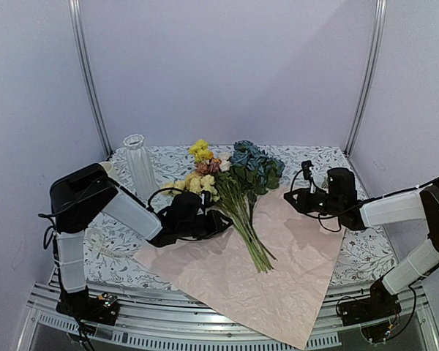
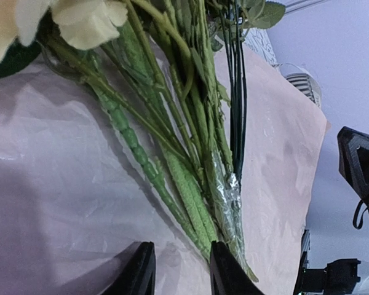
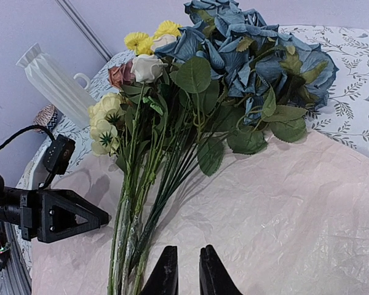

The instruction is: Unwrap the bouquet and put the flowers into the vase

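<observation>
A bunch of flowers lies on pink paper, with blue blooms [image 1: 254,161] and yellow and cream ones [image 3: 106,117] at the back and green stems [image 1: 250,232] pointing to the front. The white ribbed vase [image 1: 139,168] stands upright at the back left. Close to the left side of the stems is my left gripper [image 1: 228,219]; in its own view the fingers [image 2: 145,264] are apart, with the stems [image 2: 190,184] just beyond them. My right gripper hovers over paper to the right of the bunch, its fingers parted and nothing between them.
Pink paper [image 1: 278,307] covers the middle of the patterned table and hangs past its front edge. A cream cup [image 1: 108,170] at the back left is mostly hidden by my left arm. A clear coil [image 1: 106,245] lies at the left.
</observation>
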